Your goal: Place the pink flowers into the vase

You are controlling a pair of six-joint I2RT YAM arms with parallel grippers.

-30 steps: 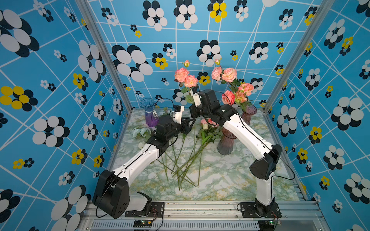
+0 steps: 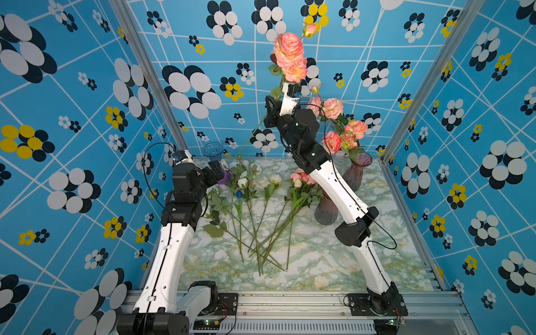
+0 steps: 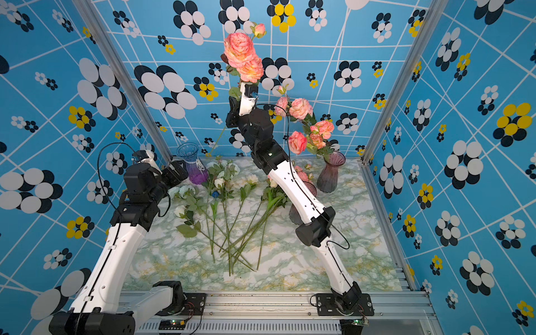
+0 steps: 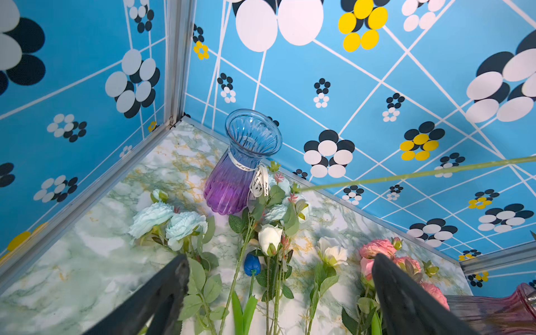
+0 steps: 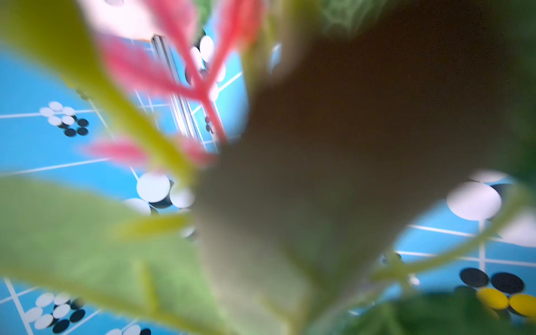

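Held high against the back wall, a pink flower stem [image 2: 289, 53] carries large blooms and a bud; my right gripper [image 2: 277, 99] is shut on it below the blooms. Its bare stem [image 4: 418, 174] trails down toward the left, its lower end free. Blurred leaves fill the right wrist view, hiding the fingers. My left gripper is open, above the loose flowers, with nothing held. One smoky-pink vase [image 2: 360, 167] at the back right has pink flowers [image 2: 356, 129] in it. Another pinkish vase [image 2: 326, 212] stands nearer, partly behind the right arm.
A blue-purple vase [image 4: 229, 184] stands in the back left corner. Light-blue roses [image 4: 184, 226], white flowers [image 4: 270, 237], a blue bud [image 4: 252, 263] and more pink flowers [image 4: 410, 265] lie on the table. Their stems cross the middle; the front of the marble table [image 2: 323, 268] is clear.
The right gripper has risen with the pink flower, lifting it higher up against the back wall. The left gripper has moved away to the left, apart from the stem.
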